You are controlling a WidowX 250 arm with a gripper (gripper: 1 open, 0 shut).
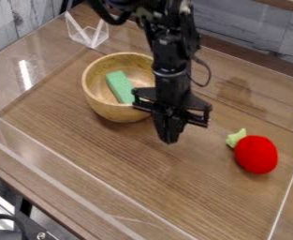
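My gripper (174,128) hangs low over the middle of the table, beside the right front rim of a yellow bowl (101,70). A green block (119,86) lies in the bowl, left of my wrist. Whether the fingers are open or shut is hard to tell; I see nothing clearly between them. A red round object (256,155) with a pale green top lies on the table to the right.
A white wire-like object (89,26) stands at the back left. The wooden table (124,187) is clear in front and on the left. A dark curved item sits at the bottom left corner.
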